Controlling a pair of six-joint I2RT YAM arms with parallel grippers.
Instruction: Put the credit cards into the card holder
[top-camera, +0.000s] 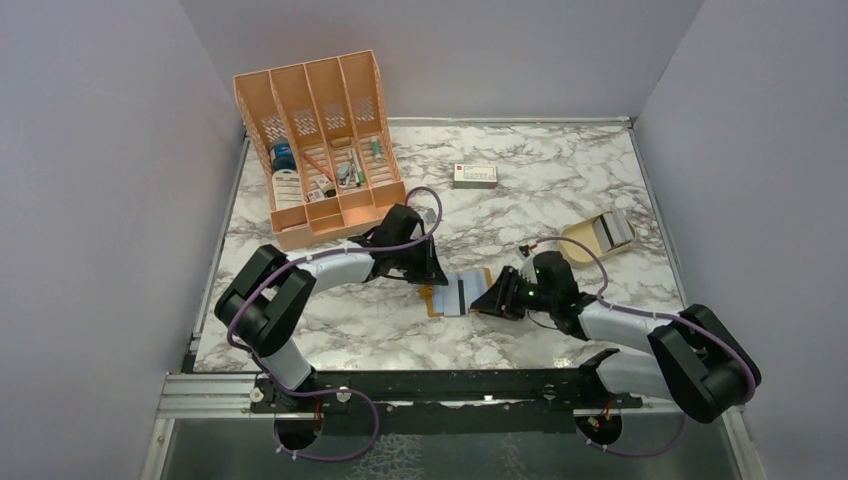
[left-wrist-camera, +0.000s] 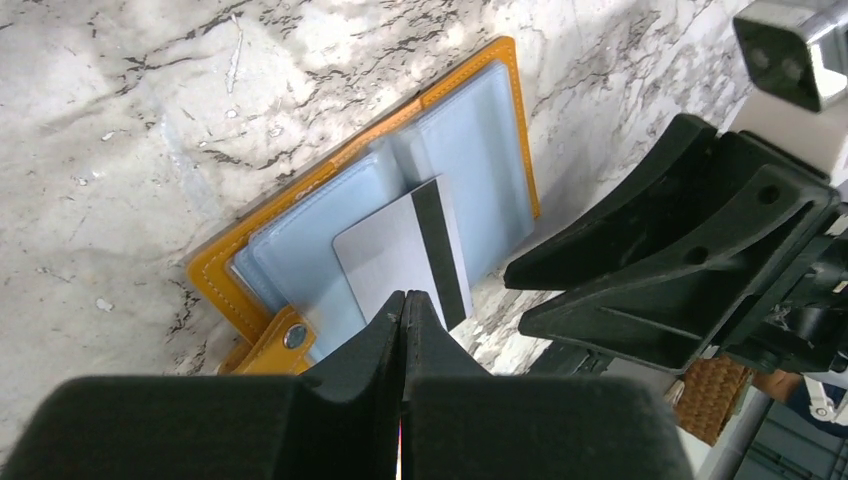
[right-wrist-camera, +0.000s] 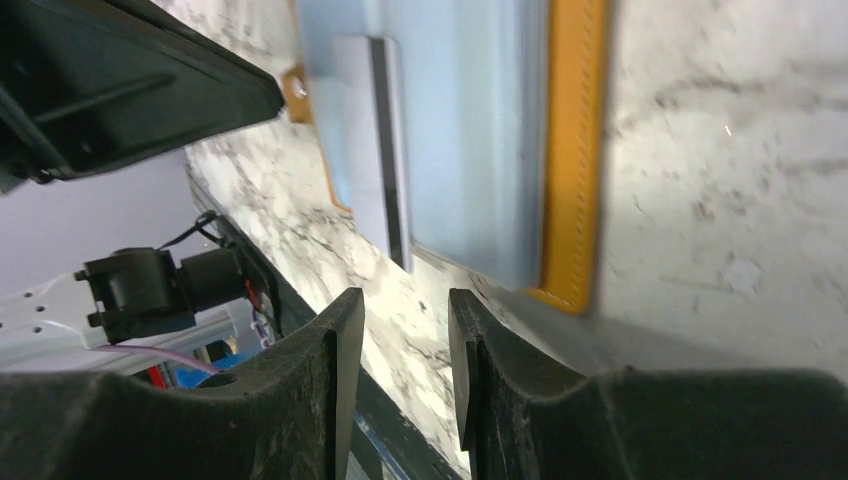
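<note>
The card holder (left-wrist-camera: 480, 140) lies unfolded on the table, with a tan leather edge, pale blue pockets and a snap strap. A white card (left-wrist-camera: 385, 255) with a black stripe lies over one pocket and juts past the holder's front edge; how deep it sits cannot be told. My left gripper is shut over the holder near the card, nothing visible between its fingers. Just off the card's jutting end, my right gripper stands open and empty. Two more cards (top-camera: 612, 230) appear to rest in the box at the right.
A tan open box (top-camera: 577, 240) stands at the right. Behind lies a small white box (top-camera: 475, 176). The peach organizer (top-camera: 300, 235) with several items fills the back left. Bare marble shows at the back centre and along the front.
</note>
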